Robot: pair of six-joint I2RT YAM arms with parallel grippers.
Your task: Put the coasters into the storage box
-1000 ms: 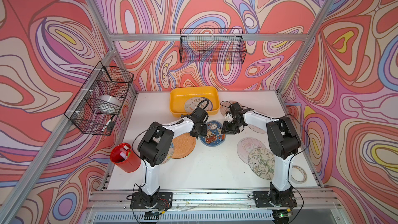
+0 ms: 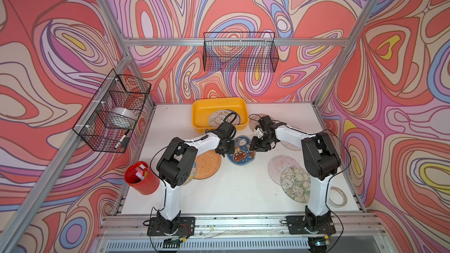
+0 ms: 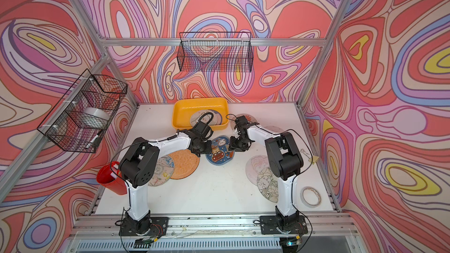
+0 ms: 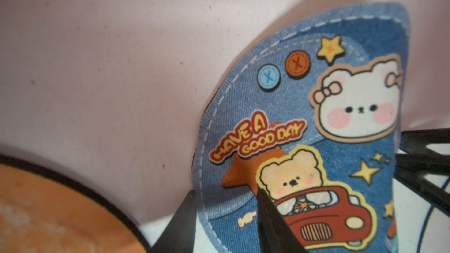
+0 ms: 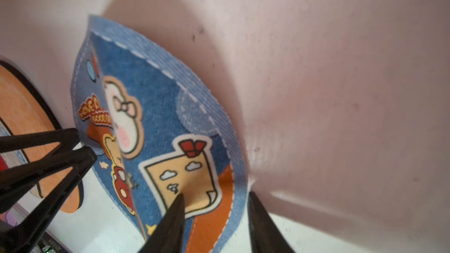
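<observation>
A blue denim-print bear coaster lies between my two grippers, bowed up along its middle in the wrist views. My left gripper is at its left edge, fingertips apart; my right gripper is at its right edge, fingers apart. Whether either has the rim between its fingers is unclear. The orange storage box stands behind, with a pale coaster inside. An orange coaster lies left of the blue one; pink and green floral coasters lie at the right.
A red bucket stands at the front left, a white ring at the front right. More coasters lie at the back right and under the left arm. The front middle of the table is clear. Wire baskets hang on the frame.
In the top left view both grippers and the blue coaster look almost unchanged; any shift is very small.
</observation>
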